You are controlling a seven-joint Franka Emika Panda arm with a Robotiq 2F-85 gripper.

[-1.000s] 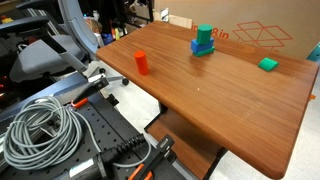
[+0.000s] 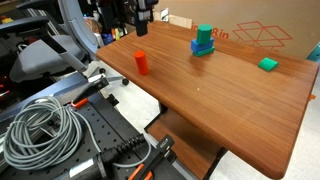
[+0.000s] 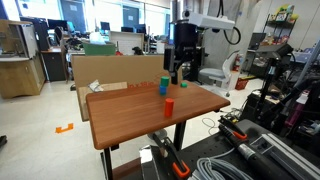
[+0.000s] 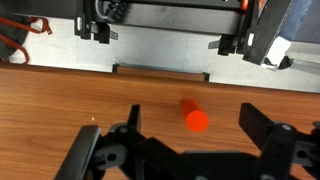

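Note:
An orange-red cylinder (image 2: 141, 63) stands upright near the table edge in exterior view 1. In the wrist view its round top (image 4: 198, 121) appears between the two dark fingers of my open gripper, well below them. Nothing is held. Farther along the table is a stack of blue and green blocks (image 2: 203, 41), with green on top. A separate flat green piece (image 2: 268, 64) lies toward the back. Exterior view 2 shows the arm above the table, with the cylinder (image 3: 169, 107) on the near side.
The brown wooden table (image 2: 225, 100) has plenty of bare surface around these objects. Beside it, a coil of grey cable (image 2: 43, 135) lies on the robot's dark base frame (image 2: 125, 130). A low board (image 3: 120, 70) borders the far side.
The arm and gripper have come farther into view at the top left of exterior view 1, moving toward the table. The cylinder, block stack and green piece have stayed put.

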